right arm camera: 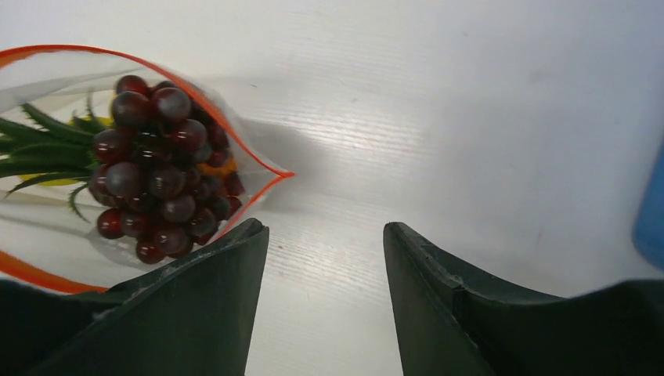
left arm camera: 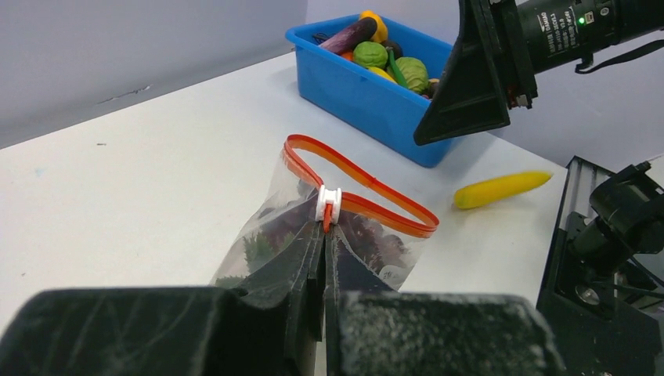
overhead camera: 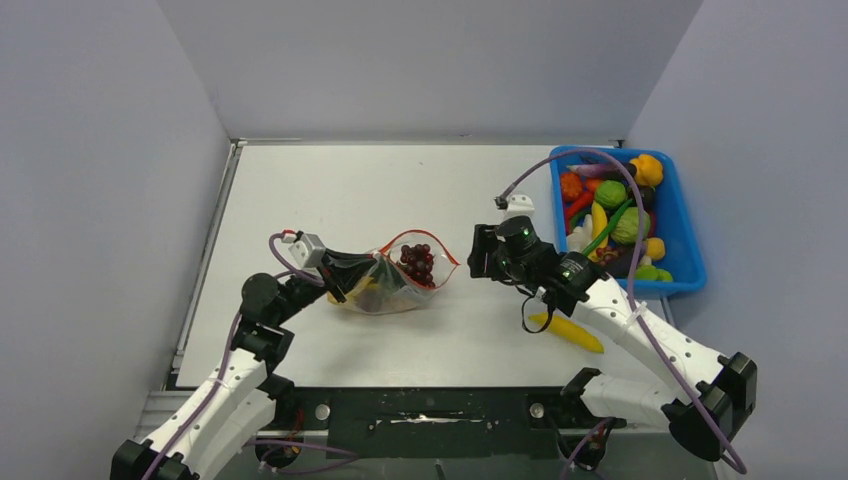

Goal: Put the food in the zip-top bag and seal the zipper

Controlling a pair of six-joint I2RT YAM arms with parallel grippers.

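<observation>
Lying on the table, the clear zip top bag (overhead camera: pixel 385 297) has its red-edged mouth open toward the right. Dark grapes (right arm camera: pixel 160 168) sit just inside the mouth, with green spiky leaves (right arm camera: pixel 47 145) behind them. At the zipper's white slider (left arm camera: pixel 329 202), the tips of my left gripper are shut on the bag's red edge. My right gripper is open and empty, to the right of the mouth. A long yellow piece of food (overhead camera: pixel 567 332), like a corn cob, lies on the table outside the bag, partly under the right arm in the top view.
A blue bin (overhead camera: pixel 690 245) full of several vegetables and fruits stands at the back right. A black rail (overhead camera: pixel 430 425) runs along the table's front edge. The table's back and left areas are otherwise clear.
</observation>
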